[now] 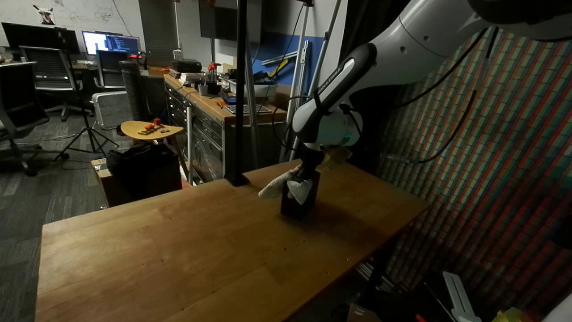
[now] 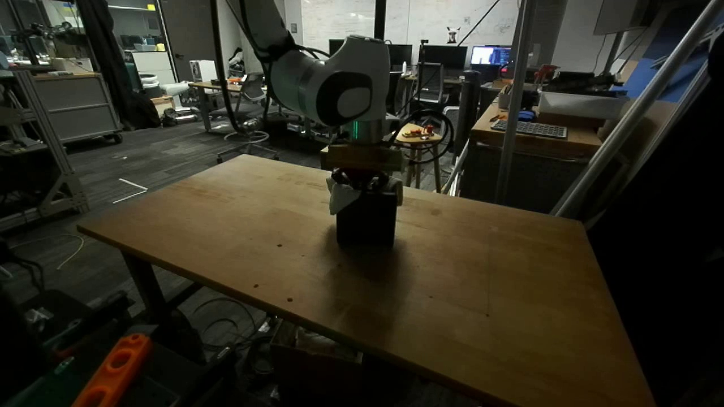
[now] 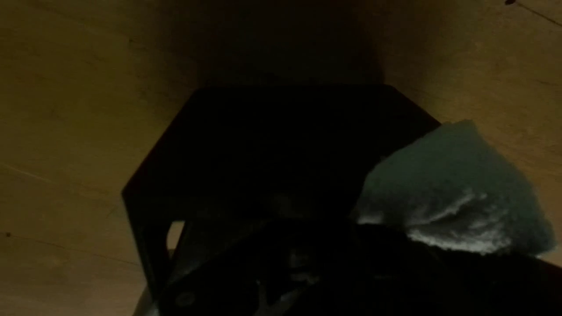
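Note:
A black open-topped box (image 1: pixel 303 201) stands on the wooden table (image 1: pixel 161 236). Pale cloth (image 1: pixel 274 185) bunches at its top, with one end sticking out to the left and another flap hanging over the front. My gripper (image 1: pixel 309 167) points down into the mouth of the box, right at the cloth, and is shut. In the wrist view the box (image 3: pixel 279 142) is almost fully black, and the cloth (image 3: pixel 458 184) bulges over its right side. Darkness hides my fingertips, so whether any cloth lies between them does not show.
Bare tabletop (image 2: pixel 488 271) surrounds the box. A black post (image 1: pixel 239 107) rises at the table's back edge, and a small stool (image 1: pixel 151 130) with coloured pieces stands beyond it. A corrugated striped wall (image 1: pixel 482 161) lies past the table's right end.

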